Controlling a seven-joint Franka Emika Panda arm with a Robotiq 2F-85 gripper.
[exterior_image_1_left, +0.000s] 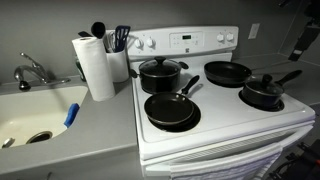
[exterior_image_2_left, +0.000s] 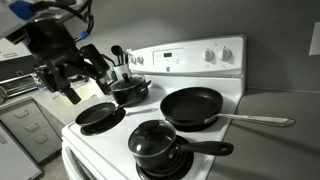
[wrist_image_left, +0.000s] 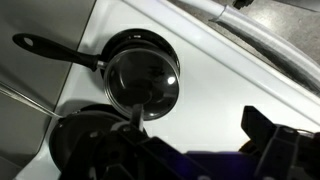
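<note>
My gripper hangs above the left front part of the stove in exterior view 2, its fingers open with nothing between them. In the wrist view its black fingers stand wide apart over white stovetop. A small black saucepan with a glass lid lies beside the other finger, its handle pointing left. Exterior view 1 shows this saucepan on the right front burner. Behind it is a black skillet. A smaller frying pan occupies the left front burner, with a lidded two-handled pot behind.
The white stove has bare surface between the pans. To its left stand a paper towel roll, a white utensil holder and a sink. The oven handle runs along the stove's front.
</note>
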